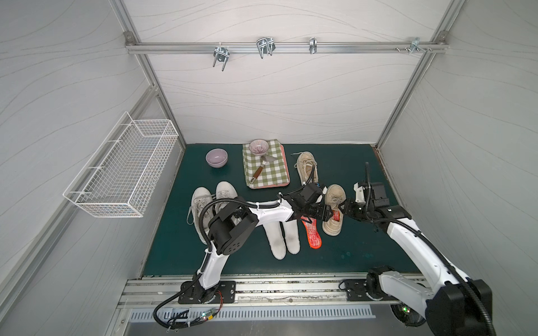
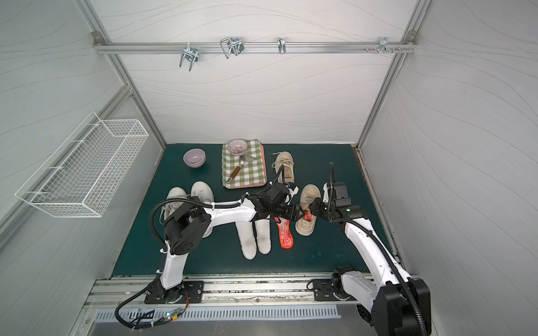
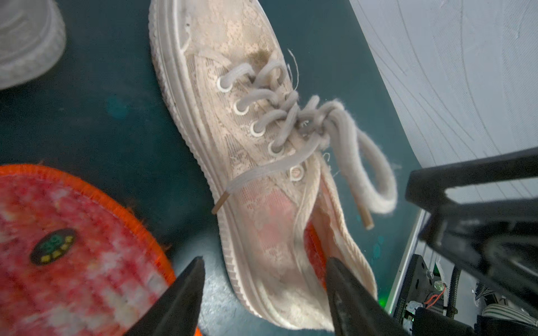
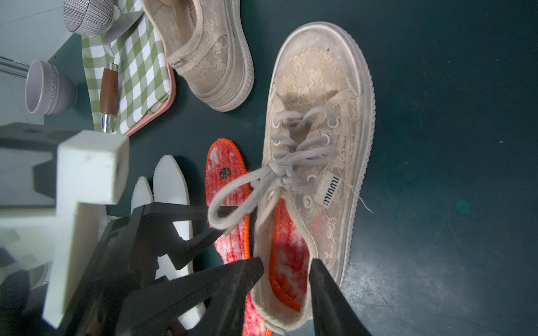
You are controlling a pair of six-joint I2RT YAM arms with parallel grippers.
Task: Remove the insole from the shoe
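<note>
A beige lace-up shoe [image 4: 319, 72] lies toe away on the green table. Its red insole [image 4: 291, 252], edged in orange, shows inside the opening. My right gripper is part open over the heel end, its fingers near the two sides of the collar; contact cannot be told. From the left side, my left gripper stands part open at the heel, with one finger [image 3: 350, 296] in front of the shoe's collar. Nothing shows gripped in either. A loose red insole [image 1: 313, 235] lies left of the shoe, partly under the left gripper.
The other beige shoe [image 1: 306, 163] stands behind. Two white insoles [image 1: 274, 240] lie left of the loose red one, with white shoes [image 1: 225, 190] farther left. A checked cloth tray [image 1: 274, 173] and a bowl [image 1: 217, 158] are at the back. The front right table is clear.
</note>
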